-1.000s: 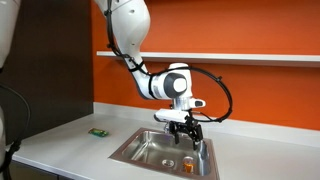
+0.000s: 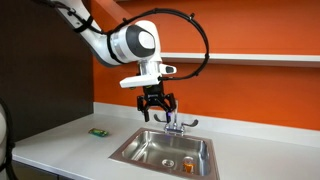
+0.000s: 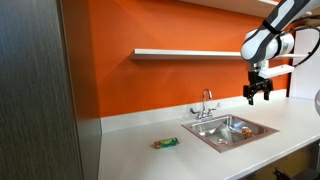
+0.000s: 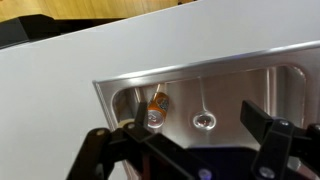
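An orange can [image 2: 188, 164] lies in the steel sink [image 2: 128, 152], near one end of the basin. In the wrist view the can [image 4: 158, 108] shows beyond the fingers, to the left of the drain. My gripper [image 2: 158, 117] hangs above the sink, well clear of it, pointing down. Its fingers [image 4: 255, 116] stand wide apart with nothing between them. Off to one side of the sink, a small green packet [image 3: 166, 143] rests on the white counter [image 3: 130, 150].
The faucet [image 2: 177, 122] rises behind the sink, below the arm in exterior view 1. A white shelf [image 3: 190, 53] runs along the orange wall. Much of the counter on both sides of the sink is bare.
In exterior view 1 the arm has risen and moved left, away from above the can. The can and the green packet have stayed where they were.
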